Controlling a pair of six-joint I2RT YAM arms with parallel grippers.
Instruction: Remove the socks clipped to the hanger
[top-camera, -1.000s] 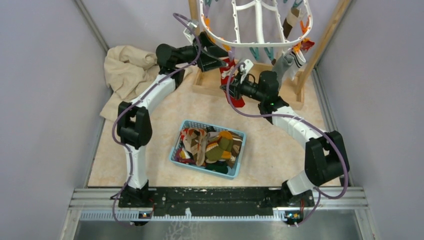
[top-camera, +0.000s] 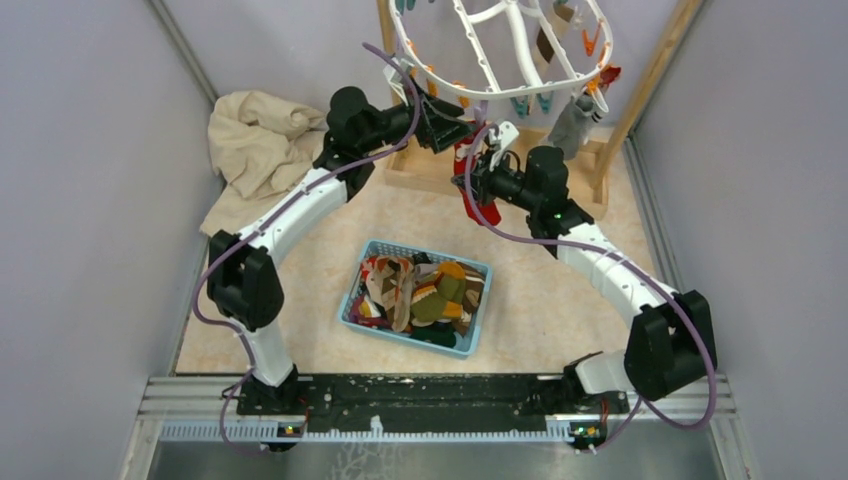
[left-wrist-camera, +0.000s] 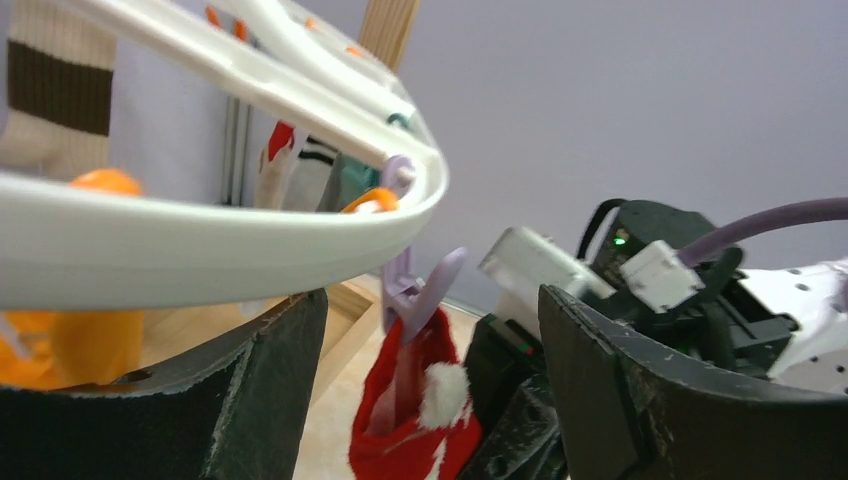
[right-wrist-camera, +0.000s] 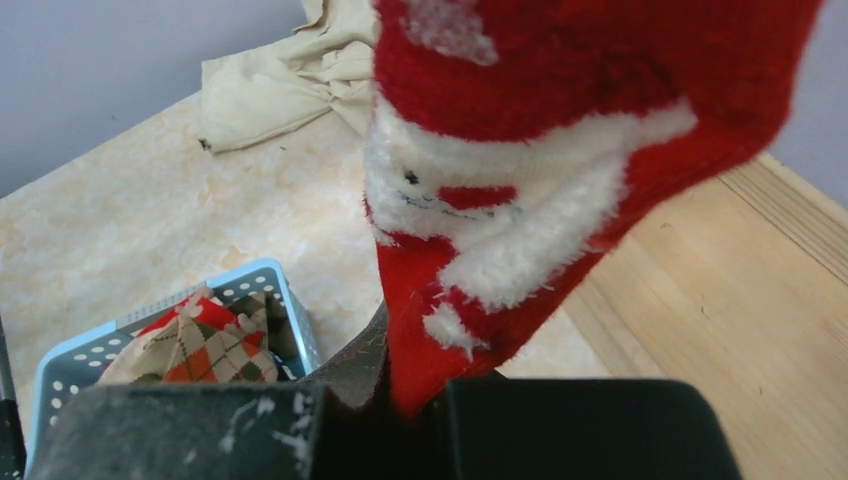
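Observation:
The red sock with white patches (right-wrist-camera: 520, 190) hangs from a purple clip (left-wrist-camera: 402, 280) on the white hanger (top-camera: 500, 94). The clip's lower end still meets the sock's top in the left wrist view. My left gripper is part open, its fingers (left-wrist-camera: 270, 385) on either side of the view with the clip between and beyond them; contact cannot be made out. Lower down, my right gripper is shut on the sock's edge, red fabric running in between its fingers.
Other socks, including a grey one (top-camera: 574, 124), hang at the hanger's right side. A blue basket (top-camera: 357, 327) of socks stands on the table below. Beige cloth (top-camera: 255, 145) lies at the left; a wooden stand (top-camera: 425, 172) is behind. Table right of the basket is clear.
Both grippers have shifted right, the left one also slightly down. The red sock has moved right with the right gripper, while the hanger has swung a little left and its near rim lower.

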